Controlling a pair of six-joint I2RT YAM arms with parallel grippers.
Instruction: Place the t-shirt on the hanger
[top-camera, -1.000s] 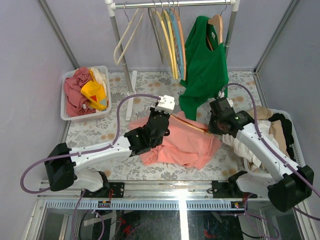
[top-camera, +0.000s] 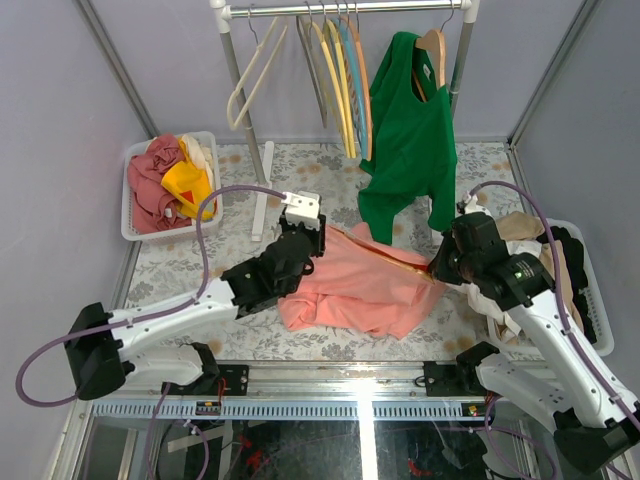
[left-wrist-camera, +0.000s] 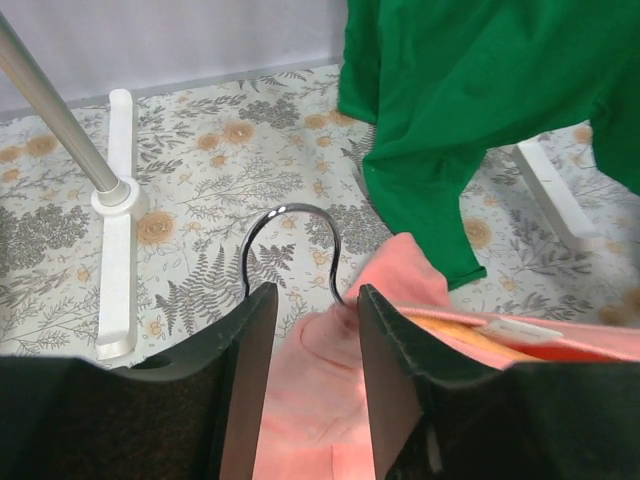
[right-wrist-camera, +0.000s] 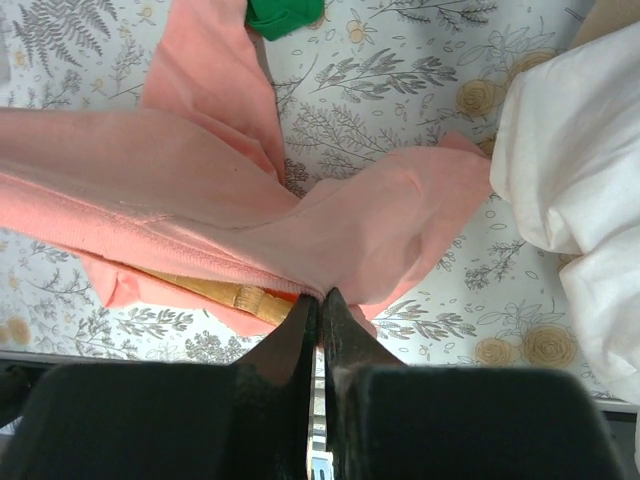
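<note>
A salmon-pink t-shirt (top-camera: 355, 295) lies on the patterned surface in the top view. Along its upper edge runs a wooden hanger (right-wrist-camera: 205, 287), partly inside the cloth. The hanger's metal hook (left-wrist-camera: 290, 208) stands up in the left wrist view, just beyond my left gripper. That gripper is open, its fingers apart; cloth shows behind the right-hand finger (left-wrist-camera: 385, 345). My right gripper is shut on the shirt's ribbed edge, close to the hanger's end. Whatever part of the hanger lies under the fabric is hidden.
A green garment (top-camera: 415, 140) hangs from the rack (top-camera: 345, 8), its lower edge near the shirt. Empty hangers (top-camera: 340, 85) hang beside it. Baskets of clothes stand left (top-camera: 165, 237) and right (top-camera: 598, 310). Bare surface shows left of the shirt.
My left gripper has moved left, away from the shirt's upper edge. The right gripper has shifted slightly right and down; the shirt has barely moved.
</note>
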